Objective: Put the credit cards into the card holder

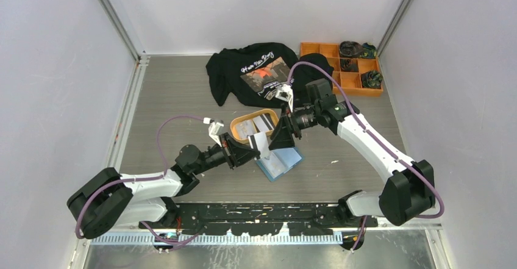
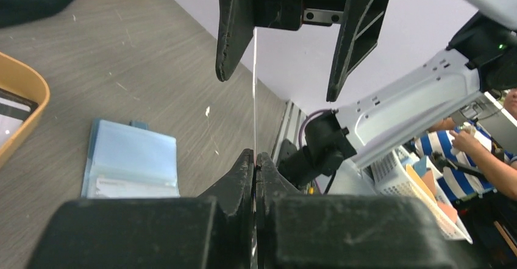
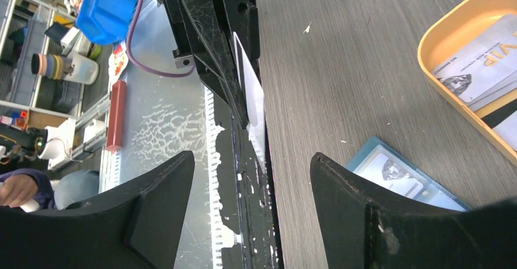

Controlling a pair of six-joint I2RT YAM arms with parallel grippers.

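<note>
My left gripper (image 1: 255, 150) is shut on a white card with a dark stripe (image 1: 261, 141). In the left wrist view this card (image 2: 255, 92) stands edge-on above the closed fingers. Facing it is my right gripper (image 1: 270, 145), open, its two fingers (image 3: 161, 202) wide apart in the right wrist view, with the card (image 3: 255, 107) ahead of them in the other gripper. The blue card holder (image 1: 272, 168) lies spread on the table below both grippers, partly covered by them in the top view. A white card (image 3: 393, 174) with a picture shows in one holder pocket.
Behind the grippers sits an orange-yellow tray (image 3: 427, 58) holding several cards, one marked VIP (image 3: 488, 58). A black shirt (image 1: 250, 74) and an orange divided box (image 1: 350, 87) lie at the back. Bare table surrounds the holder left and right.
</note>
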